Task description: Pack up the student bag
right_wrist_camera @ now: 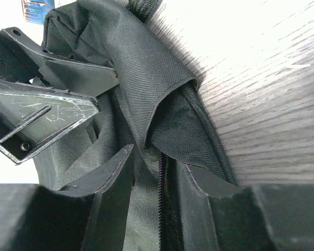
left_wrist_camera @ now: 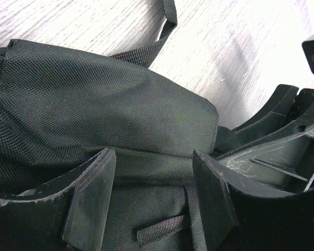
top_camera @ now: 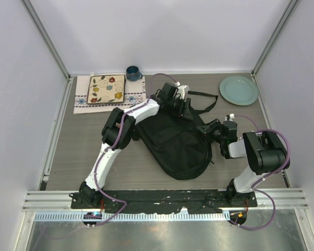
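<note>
The black bag lies flat across the middle of the table, its strap reaching out at the upper right. Over its upper part, my left gripper stands with fingers apart; dark fabric shows beneath and between them in the left wrist view. At the bag's upper right edge is my right gripper. The right wrist view shows its fingers parted, with a zipper edge running through the gap. Both grippers are close together. Inside the bag is hidden.
A flowered board rests on a patterned cloth at the back left, beside a blue mug. A green plate lies at the back right. Bare table is free on the left.
</note>
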